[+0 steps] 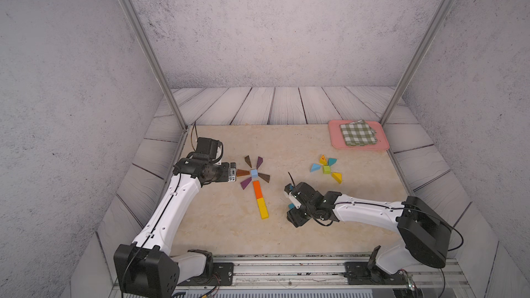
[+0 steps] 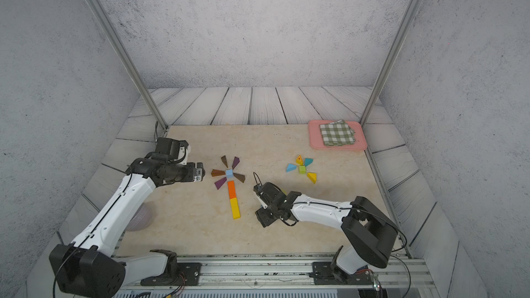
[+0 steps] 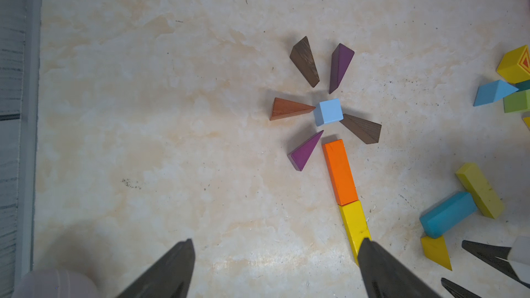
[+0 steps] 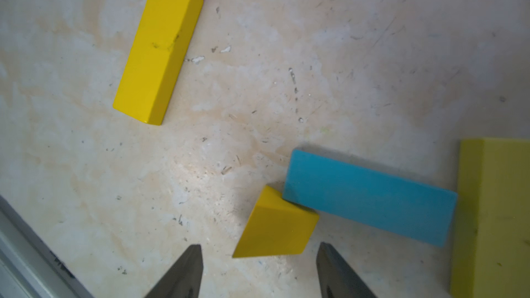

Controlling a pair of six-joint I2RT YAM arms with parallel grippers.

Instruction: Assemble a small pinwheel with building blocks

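Observation:
On the left of the table, brown and purple wedges surround a light blue cube (image 3: 330, 111); an orange block (image 3: 341, 172) and a yellow block (image 3: 355, 226) run in line below it. A second, smaller group on the right has a green cube (image 1: 326, 169) with blue and yellow pieces around it. My left gripper (image 1: 234, 172) is open and empty, left of the first group. Above a loose yellow wedge (image 4: 278, 226) hangs my right gripper, part open, with that wedge ahead of its fingertips. The wedge touches a long blue block (image 4: 370, 196).
A long pale yellow block (image 3: 480, 189) lies beside the blue one. The pink tray (image 1: 336, 141) with a checked cloth (image 1: 357, 133) stands at the back right. A lilac bowl (image 2: 139, 218) sits at the left edge. The table's back left is clear.

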